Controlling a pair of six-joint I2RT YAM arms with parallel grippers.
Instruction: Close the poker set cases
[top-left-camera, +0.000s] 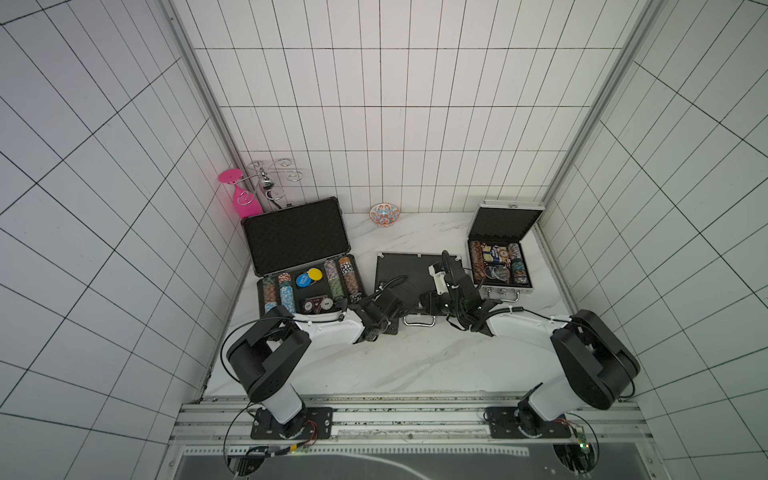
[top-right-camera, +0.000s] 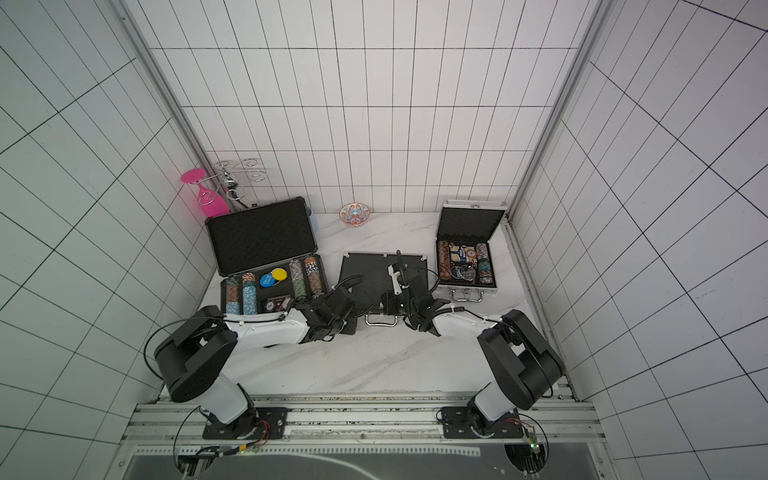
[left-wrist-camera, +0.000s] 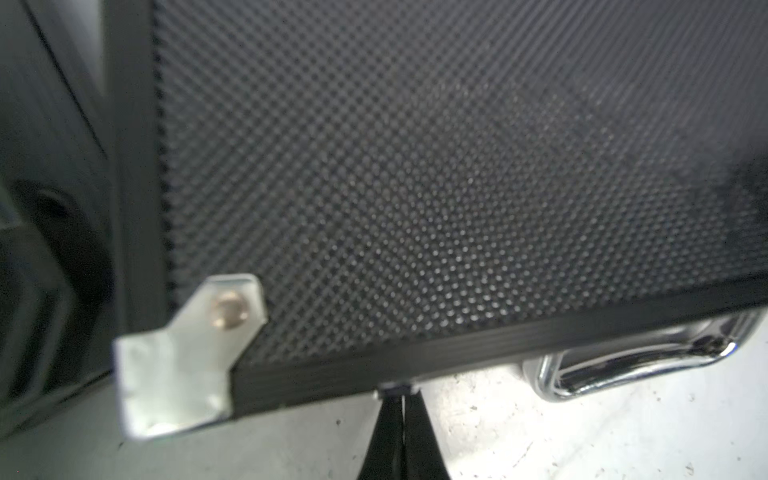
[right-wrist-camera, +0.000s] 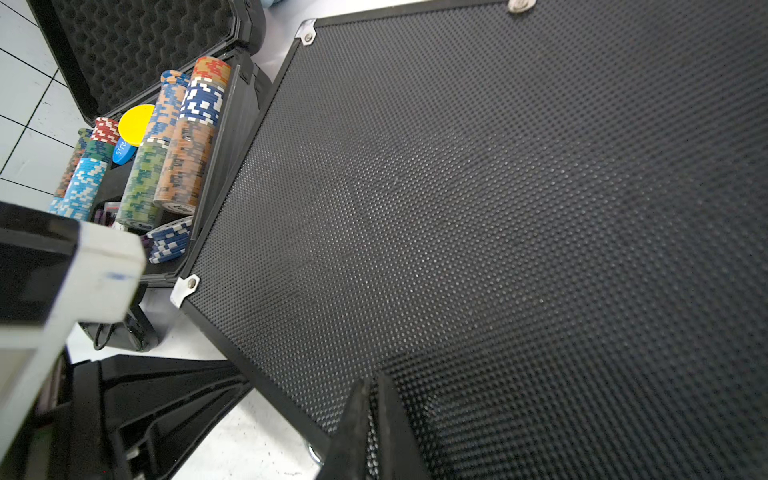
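Observation:
The middle case (top-left-camera: 408, 276) lies lid down, its handle (left-wrist-camera: 640, 364) facing front. My left gripper is shut at that case's front edge, by a small catch near the left corner. My right gripper is shut with its tips down on the textured lid, near the front edge. The left case (top-left-camera: 294, 232) stands open with chip stacks and coloured discs in it. The right case (top-left-camera: 504, 220) stands open too, chips and cards inside.
A patterned bowl (top-left-camera: 384, 214) sits at the back. A pink object (top-left-camera: 244, 204) with a metal rack is at the back left. The front strip of the marble top (top-left-camera: 424, 360) is clear.

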